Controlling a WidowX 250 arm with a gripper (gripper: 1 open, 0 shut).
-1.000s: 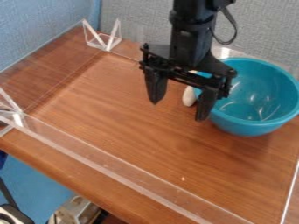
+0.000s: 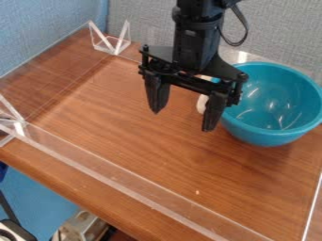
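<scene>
My black gripper (image 2: 184,114) hangs over the wooden table, its two fingers spread apart with no object visible between them. Just right of it stands a teal bowl (image 2: 283,104). A small pale object (image 2: 201,103) shows behind the gripper at the bowl's left side, mostly hidden.
The wooden table (image 2: 113,141) has clear room to the left and front. Clear plastic brackets stand at the back left (image 2: 109,42) and left edge (image 2: 10,120). Textured walls border the back and left.
The gripper has shifted slightly left. The bowl has not visibly moved.
</scene>
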